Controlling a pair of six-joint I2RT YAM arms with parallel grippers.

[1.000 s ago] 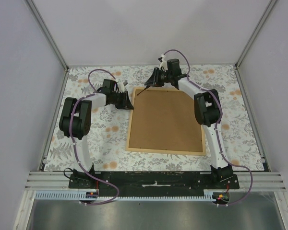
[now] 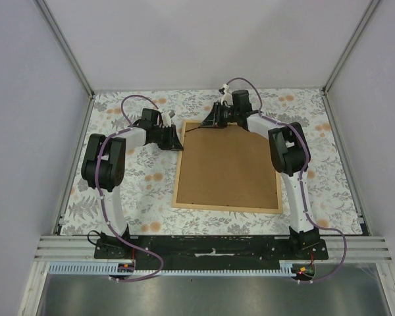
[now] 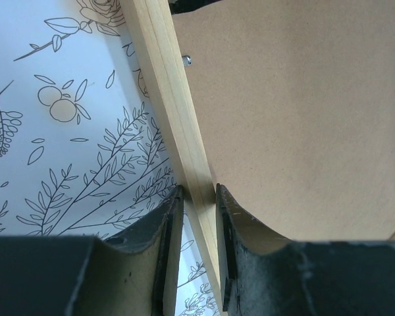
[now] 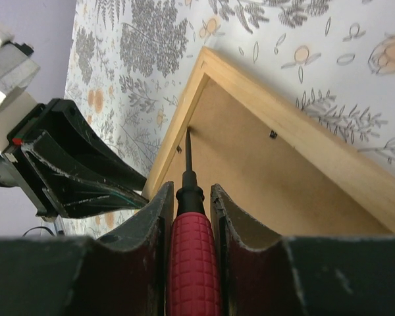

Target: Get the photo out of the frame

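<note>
The wooden picture frame (image 2: pixel 177 181) lies back up, its brown backing board (image 2: pixel 227 168) facing me; no photo shows. My left gripper straddles the frame's left rail (image 3: pixel 178 108), one finger on each side and both against the wood. Within my right gripper, shut on it, is a screwdriver with a red and black handle (image 4: pixel 193 257). Its thin dark shaft (image 4: pixel 188 155) reaches to the board's corner, where the tip meets the inner edge of the left rail. Small metal tabs show along the rails, one (image 3: pixel 187 60) at the left and another (image 4: pixel 272 134) at the top.
The frame rests on a tablecloth (image 2: pixel 155 207) printed with leaves and flowers. In the right wrist view, my left gripper's black fingers (image 4: pixel 85 158) stand close to the screwdriver shaft. Cloth to the right of the frame is clear.
My right gripper has come lower and slightly toward the near side, and the screwdriver shaft now lies flatter, its tip nearer the left rail. The left arm has stayed put.
</note>
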